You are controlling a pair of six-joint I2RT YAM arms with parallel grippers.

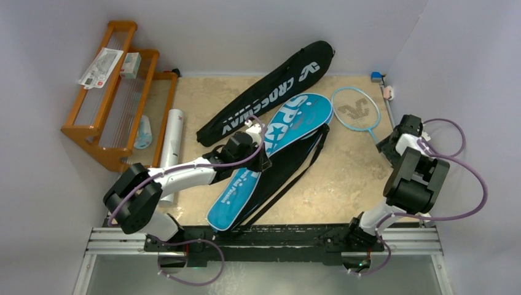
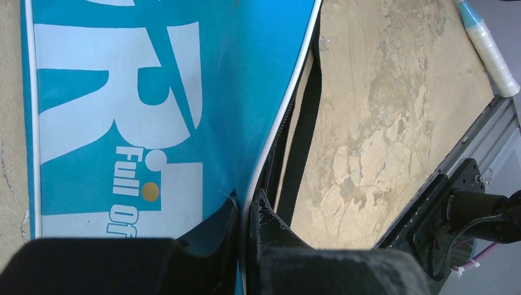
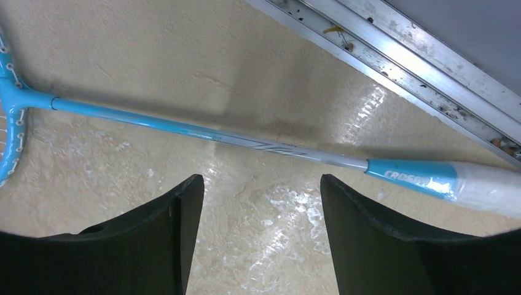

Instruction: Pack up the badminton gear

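The blue-and-black racket bag (image 1: pixel 233 200) lies diagonally mid-table, its blue cover lifted a little at the white-piped edge. In the left wrist view, my left gripper is shut on that edge, with the blue fabric (image 2: pixel 270 55) rising between its fingers. A light-blue racket (image 1: pixel 373 131) lies to the right, its head toward the back. Above its shaft (image 3: pixel 215 135) hovers my right gripper, fingers apart with nothing between them; the shaft runs just ahead of the fingertips. A white-wrapped handle (image 3: pixel 488 187) extends right.
A black bag (image 1: pixel 267 92) lies behind the blue one. On the left stand a wooden rack (image 1: pixel 126 86) and a white roll (image 1: pixel 173 138). A metal rail (image 3: pixel 393 61) runs near the racket handle. Table surface (image 1: pixel 344 184) between bag and right arm is clear.
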